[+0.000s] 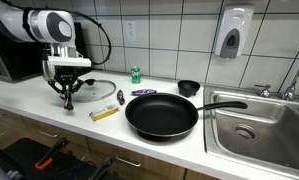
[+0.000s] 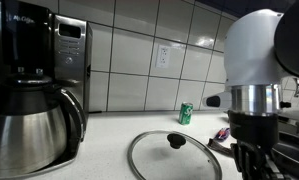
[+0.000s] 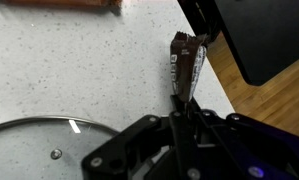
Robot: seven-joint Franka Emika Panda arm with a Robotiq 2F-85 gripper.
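Note:
A small brown-and-white wrapped bar (image 3: 186, 62) stands out from my gripper in the wrist view, one end caught between the shut fingers. In exterior view 1, my gripper (image 1: 66, 94) hangs over the left part of the counter, close to its front edge. The held bar is a small dark shape there, with its details too small to read. In exterior view 2 the arm (image 2: 247, 75) fills the right side, and the fingertips are out of sight.
A glass lid (image 1: 92, 91) lies behind the gripper. To the right are a yellowish bar (image 1: 105, 112), a black pan (image 1: 162, 116), a dark bowl (image 1: 188, 88) and a sink (image 1: 259, 130). A green can (image 1: 136, 75) stands at the back. The coffee maker (image 2: 34, 100) stands left.

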